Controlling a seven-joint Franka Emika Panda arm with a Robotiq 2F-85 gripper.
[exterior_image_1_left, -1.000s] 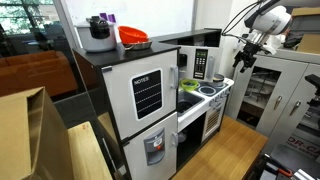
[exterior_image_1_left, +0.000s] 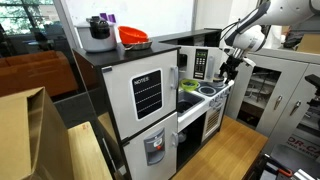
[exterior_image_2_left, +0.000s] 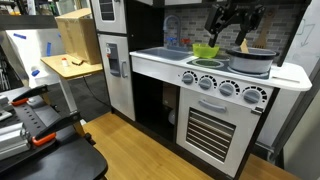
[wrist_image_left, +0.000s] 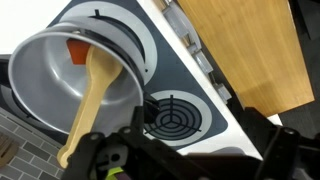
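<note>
A grey pot (wrist_image_left: 57, 88) stands on the stove top (exterior_image_2_left: 211, 67), with a wooden spoon (wrist_image_left: 92, 105) leaning inside it and its handle reaching over the rim. Something orange-red (wrist_image_left: 78, 50) lies in the pot by the spoon's far end. My gripper is open, its fingers wide apart with nothing between them. In the wrist view, its left finger overlaps the pot's lower rim, while a bare burner (wrist_image_left: 173, 117) shows below the gap. From the side, the gripper (exterior_image_2_left: 237, 28) hangs above the pot (exterior_image_2_left: 249, 61); the spoon (exterior_image_2_left: 244, 46) sticks up there.
A green bowl (exterior_image_2_left: 205, 50) sits behind the stove, near the sink (exterior_image_2_left: 160, 55). Stove knobs (exterior_image_2_left: 228, 89) line the counter's front. The toy fridge (exterior_image_1_left: 145, 100) stands on the kitchen's other side, and the wooden floor (exterior_image_2_left: 145, 140) in front is clear.
The arm has moved left and down in exterior view 1, from beyond the counter's end to over the stove. The pot, bowl and kitchen show no visible movement.
</note>
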